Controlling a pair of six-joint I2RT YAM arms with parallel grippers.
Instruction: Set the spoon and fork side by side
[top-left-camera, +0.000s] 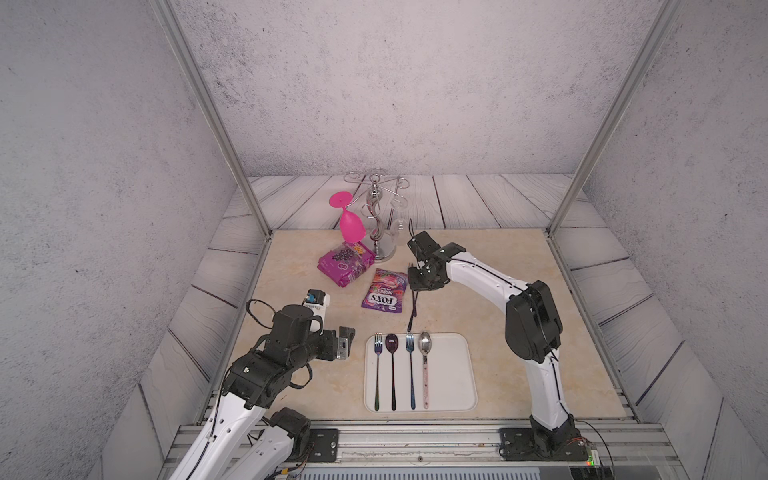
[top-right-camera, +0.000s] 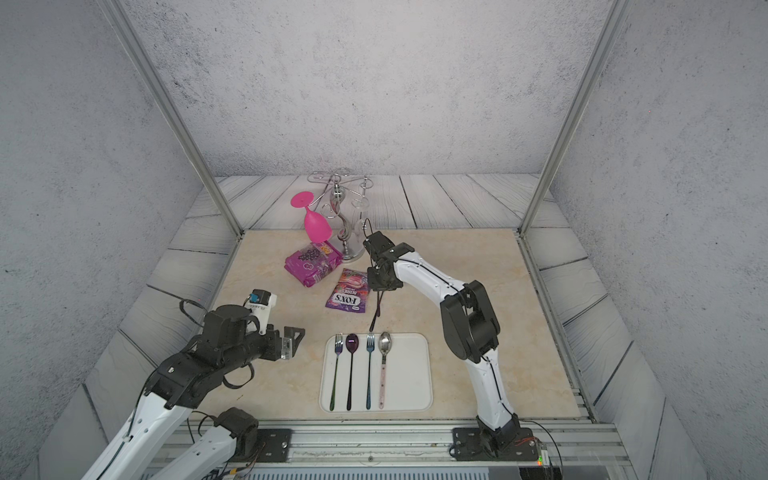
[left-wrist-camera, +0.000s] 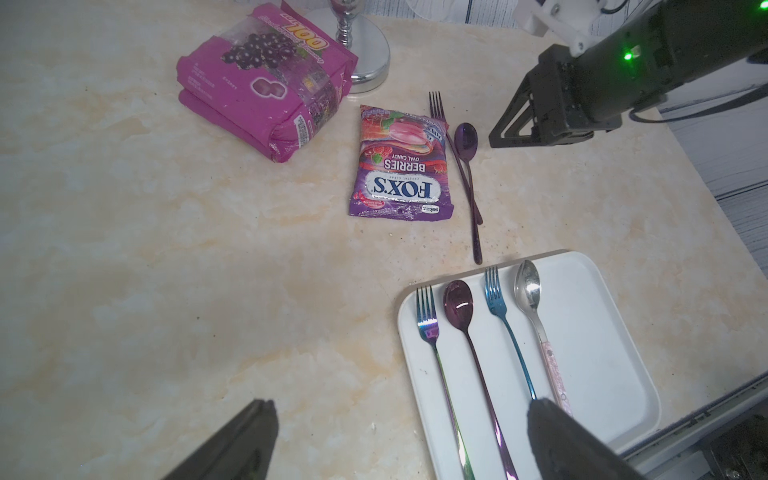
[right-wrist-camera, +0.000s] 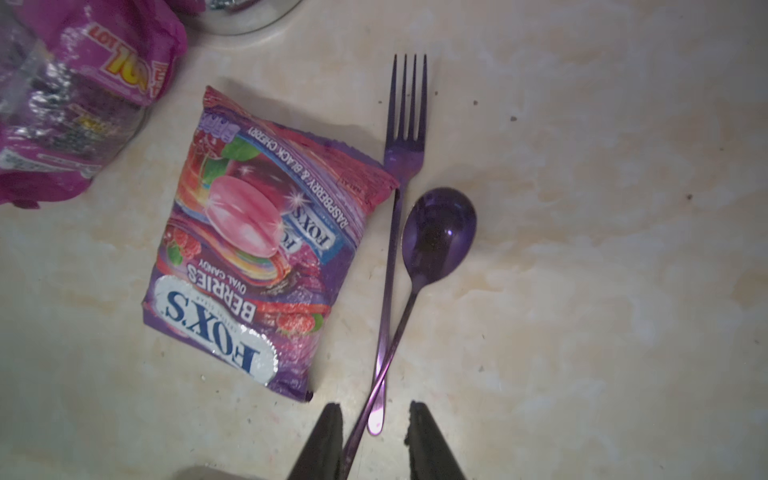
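In the right wrist view, a purple fork (right-wrist-camera: 405, 160) and a dark purple spoon (right-wrist-camera: 438, 232) lie on the table, their handles crossing near the lower ends. The spoon's handle passes over the fork's. My right gripper is above them, open, its fingers apart; the spoon's handle end runs into view between them, with no grip showing. A white tray (left-wrist-camera: 616, 352) holds a rainbow fork (left-wrist-camera: 429, 320), a dark red spoon (left-wrist-camera: 458, 304), a blue fork (left-wrist-camera: 496, 300) and a silver spoon with pink handle (left-wrist-camera: 528, 288), laid in a row. My left gripper stands open and empty left of the tray.
A Fox's candy bag (right-wrist-camera: 256, 256) lies close beside the purple fork, its corner near the fork's neck. Behind it are a magenta candy pack (top-left-camera: 346, 264) and a metal glass rack (top-left-camera: 376, 216) with a pink goblet (top-left-camera: 350, 228). Table to the right is bare.
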